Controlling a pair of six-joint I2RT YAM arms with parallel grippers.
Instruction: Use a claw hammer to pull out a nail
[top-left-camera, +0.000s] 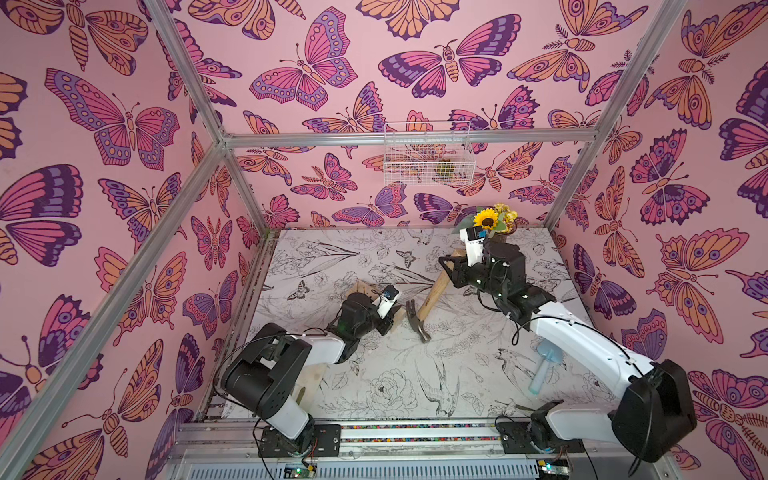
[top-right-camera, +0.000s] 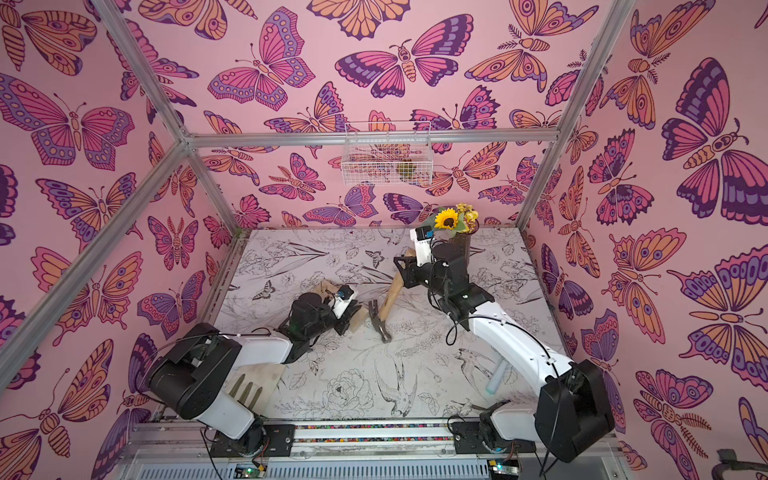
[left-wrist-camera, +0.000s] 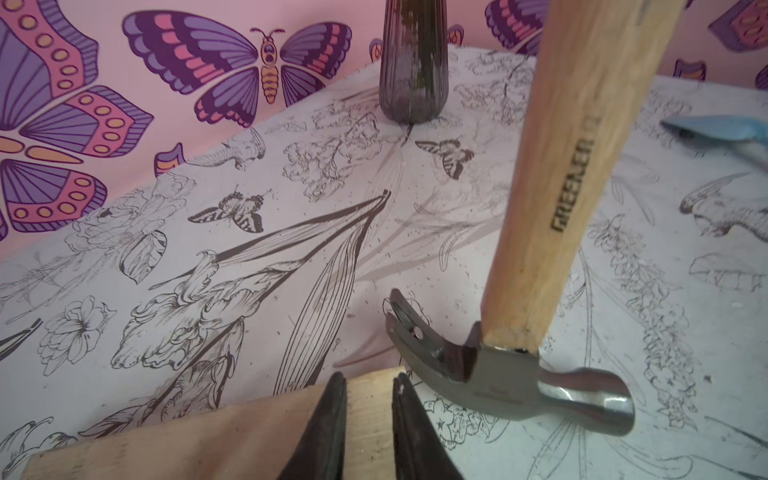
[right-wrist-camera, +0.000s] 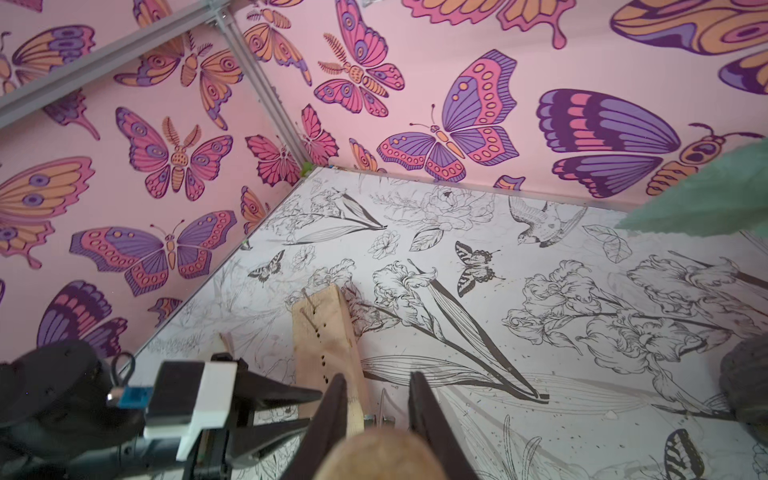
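Note:
The claw hammer (top-left-camera: 435, 297) slants over the table, its wooden handle gripped near the end by my right gripper, which is shut on it. In the left wrist view the metal head (left-wrist-camera: 508, 385) hangs just right of the wooden block's end, claw pointing left. That block (right-wrist-camera: 329, 348) lies on the table, with thin nails (right-wrist-camera: 311, 302) standing at its far end and several dark holes along it. My left gripper is over the block's near part, its fingers apart with no nail visible between them. The left arm partly hides the block from above.
A vase (left-wrist-camera: 413, 64) with sunflowers stands behind the right arm. A light blue tool (top-left-camera: 543, 368) lies at the right. Near the front left is a pale wooden board (top-right-camera: 257, 385), partly under the left arm. The front middle is clear.

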